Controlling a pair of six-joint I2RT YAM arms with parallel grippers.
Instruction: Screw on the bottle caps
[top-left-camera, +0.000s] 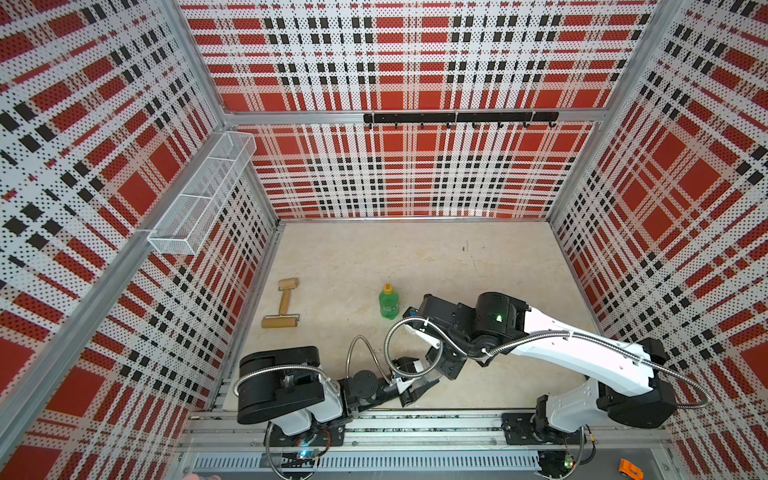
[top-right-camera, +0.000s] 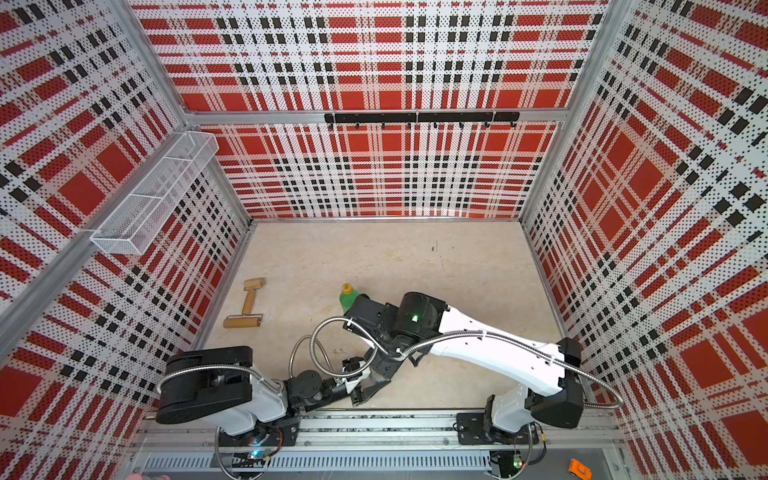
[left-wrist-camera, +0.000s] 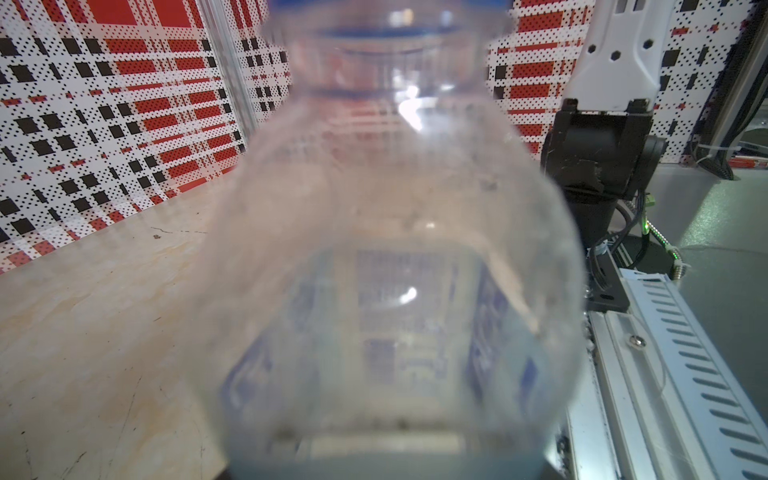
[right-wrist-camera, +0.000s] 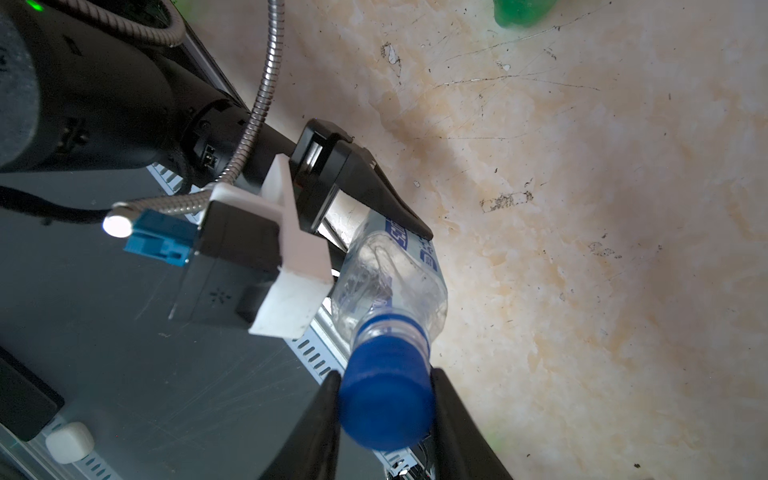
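Note:
A clear plastic bottle (left-wrist-camera: 384, 208) fills the middle of the left wrist view, its blue cap on top. My left gripper is shut on the bottle's body, with a black finger (right-wrist-camera: 400, 209) along the label. From above, my right gripper straddles the cap, one finger (right-wrist-camera: 312, 432) on each side and the fingers part open. The fingertips are blurred and very close to the cap; I cannot tell whether they touch it. A green bottle (top-left-camera: 389, 303) with a yellow cap stands on the table behind the arms.
A wooden roller tool (top-left-camera: 284, 304) lies at the table's left. A white wire basket (top-left-camera: 204, 192) hangs on the left wall, and a black hook rail (top-left-camera: 460, 117) runs along the back. The table's back and right are otherwise clear.

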